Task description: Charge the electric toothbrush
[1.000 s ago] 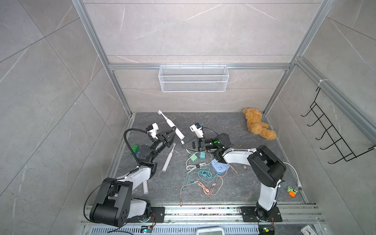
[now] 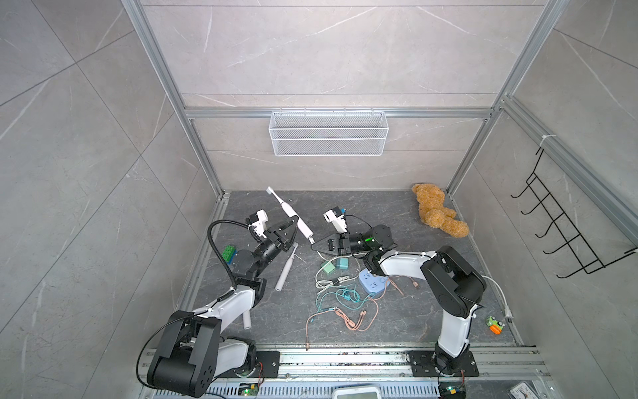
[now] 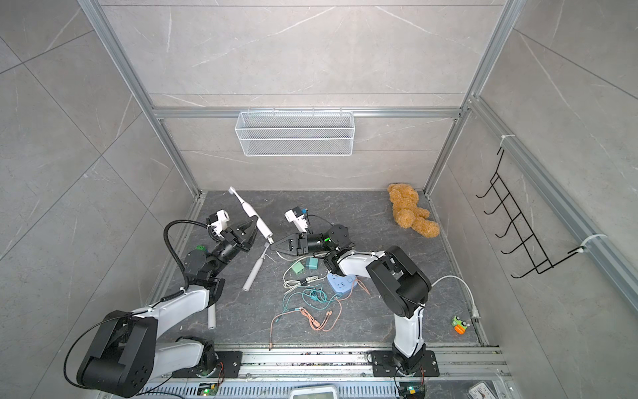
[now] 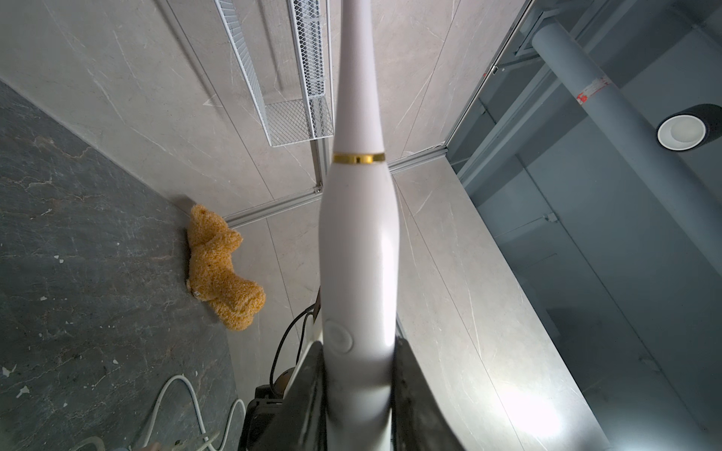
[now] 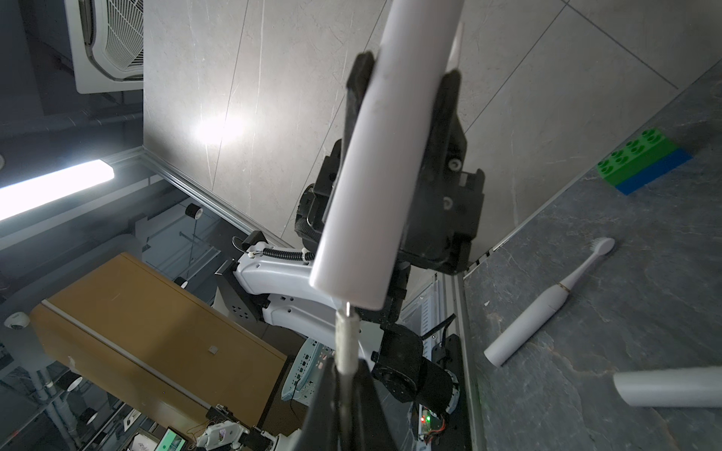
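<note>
A white electric toothbrush (image 4: 359,248) with a gold ring is gripped near its lower end by my left gripper, head pointing up and away. The right wrist view shows the flat base of this toothbrush (image 5: 376,188) facing my right gripper. That gripper is shut on a thin white cable plug (image 5: 346,342). The plug's metal tip is right at the edge of the base; whether it enters a port cannot be told. In the top left view the left gripper (image 2: 293,224) and right gripper (image 2: 313,247) are close together above the table.
Another white toothbrush (image 2: 286,269) lies below the left gripper. A blue power strip (image 2: 373,282), green and teal adapters (image 2: 342,263) and tangled cables (image 2: 349,292) lie below and in front of the right arm. A teddy bear (image 2: 438,211) lies back right.
The held toothbrush shifted slightly left. My right gripper has moved a little, its fingertips staying by the toothbrush's base. Both arms are nearly still.
</note>
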